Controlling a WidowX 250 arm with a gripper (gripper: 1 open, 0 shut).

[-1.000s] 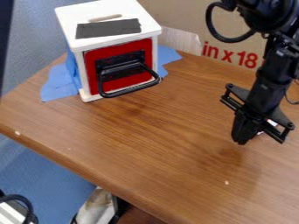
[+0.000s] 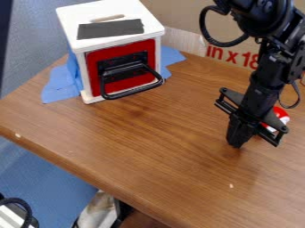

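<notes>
The black gripper [image 2: 242, 132] is low over the wooden table at the right side of the camera view, tilted down. Just behind it a red and white object [image 2: 281, 115] is partly hidden by the gripper and arm. I cannot tell whether the fingers are open or shut, or whether anything is between them.
A white toy oven [image 2: 155, 35] with a red front and black handle stands on blue cloth [image 2: 62, 84] at the back left. A cardboard box [image 2: 188, 12] is behind. The middle and front of the table [image 2: 131, 151] are clear; its left edge drops to a blue floor.
The gripper and arm have shifted slightly left, and more of the red and white object behind them shows. The oven has not moved.
</notes>
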